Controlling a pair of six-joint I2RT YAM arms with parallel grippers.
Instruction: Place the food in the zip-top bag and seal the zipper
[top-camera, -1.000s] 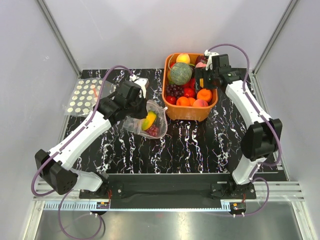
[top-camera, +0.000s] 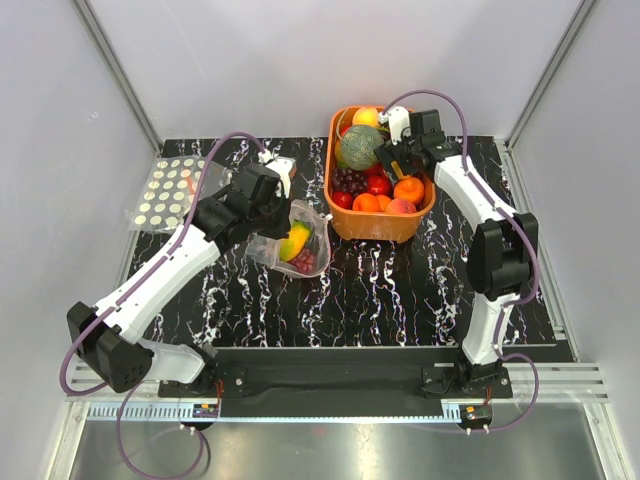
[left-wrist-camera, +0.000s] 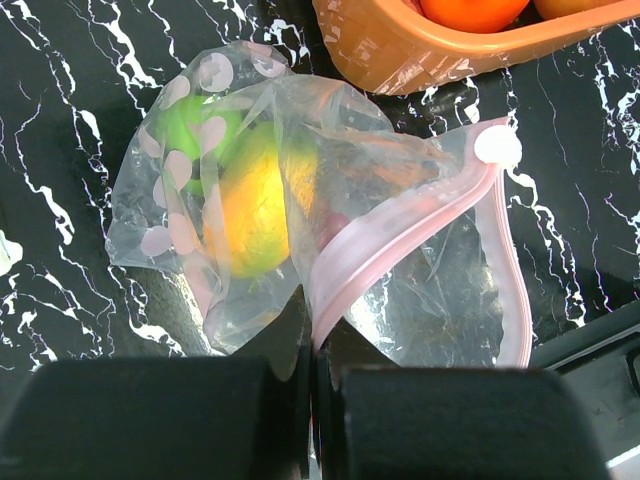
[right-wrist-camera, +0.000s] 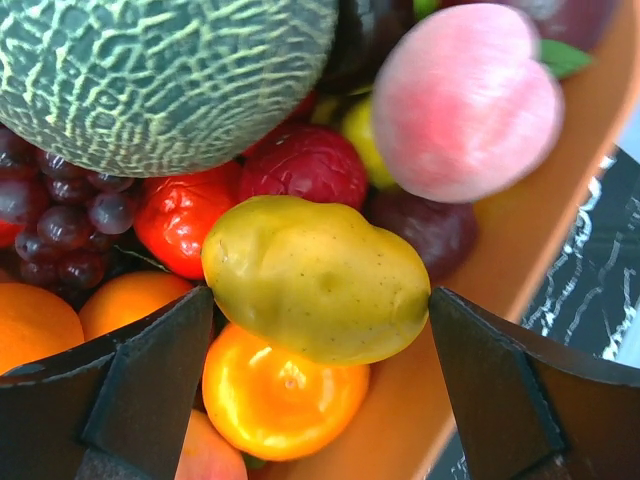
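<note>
The clear zip top bag lies on the table, its mouth spread, with a yellow-green mango inside. In the top view red grapes also show in the bag. My left gripper is shut on the bag's pink zip edge. Over the orange basket my right arm reaches down into the food. A yellow, potato-like piece spans the gap of my right gripper in the right wrist view. Its fingers stand wide on either side; whether they touch the piece I cannot tell.
Around the yellow piece lie a melon, grapes, an orange fruit and a peach. The basket wall is close on the right. A dotted sheet lies back left; the table's front middle is clear.
My right gripper has moved left.
</note>
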